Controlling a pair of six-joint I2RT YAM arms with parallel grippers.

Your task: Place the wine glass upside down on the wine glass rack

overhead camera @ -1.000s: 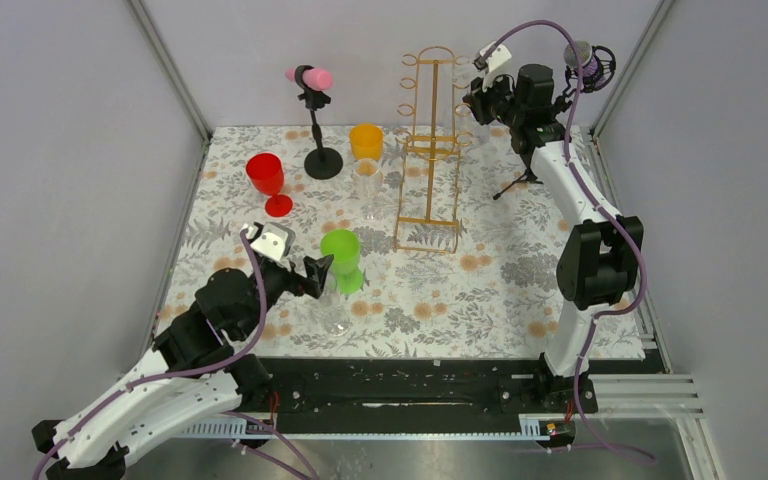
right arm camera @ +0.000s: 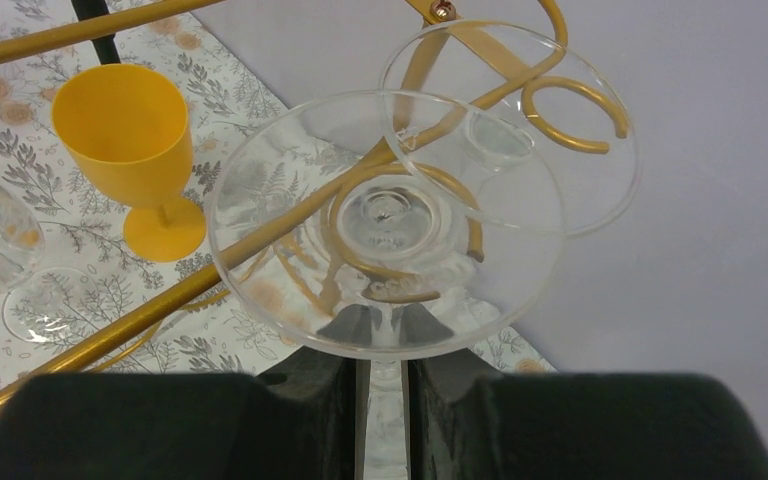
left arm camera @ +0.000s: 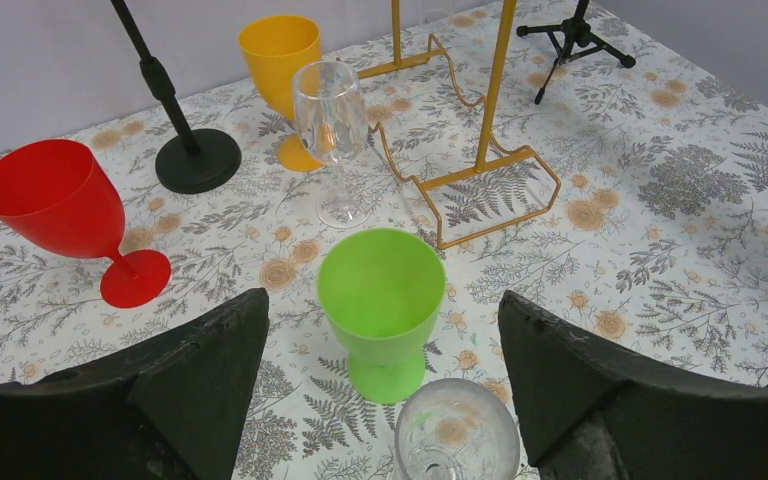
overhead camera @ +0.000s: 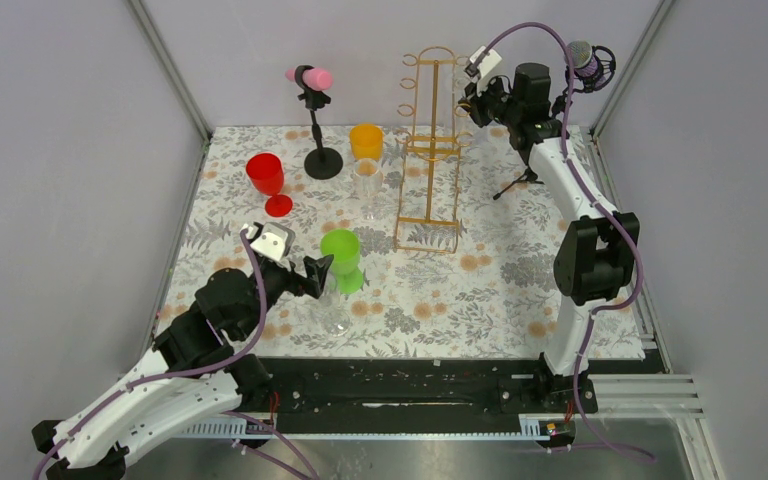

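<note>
My right gripper is shut on the stem of a clear wine glass (right arm camera: 290, 190), which hangs upside down with its round base toward the camera. Through that base a gold hook of the wine glass rack (overhead camera: 434, 180) curls around the stem; whether the base rests on it I cannot tell. A second clear glass (right arm camera: 600, 190) hangs base up at the neighbouring hook (right arm camera: 585, 145). In the top view the right gripper (overhead camera: 468, 104) is at the rack's right side. The left gripper stands open, nothing between its fingers, facing the green goblet (left arm camera: 380, 290).
Upright on the table are a red goblet (overhead camera: 265, 174), a yellow goblet (overhead camera: 366, 141) and clear glasses, one by the rack (left arm camera: 330, 120), another near the left gripper. A black stand (overhead camera: 323, 163) and a tripod (overhead camera: 520, 182) stand behind. The front right is clear.
The right gripper has shifted slightly left, toward the rack. The left arm and the table items have stayed put.
</note>
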